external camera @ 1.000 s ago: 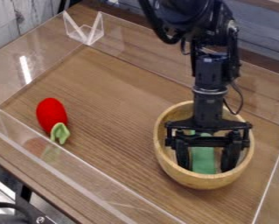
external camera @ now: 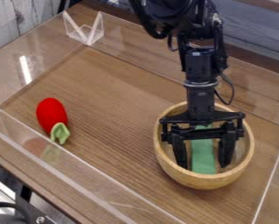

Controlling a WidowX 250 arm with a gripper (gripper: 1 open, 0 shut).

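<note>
My black gripper (external camera: 202, 131) hangs from the top into a yellow-tan bowl (external camera: 205, 179) on the right side of the table, its fingers spread open. A green object (external camera: 202, 160) lies in the bowl under and between the fingers; whether they touch it is hard to tell. A red object with a pale green end (external camera: 52, 118) lies apart at the left of the table.
The wooden table (external camera: 107, 87) is clear in the middle and upper left. A small clear plastic V-shaped piece (external camera: 83, 26) stands at the back left edge. A grey wall runs along the back right.
My gripper has risen slightly and shifted a little to the left. The bowl and the red object look unmoved.
</note>
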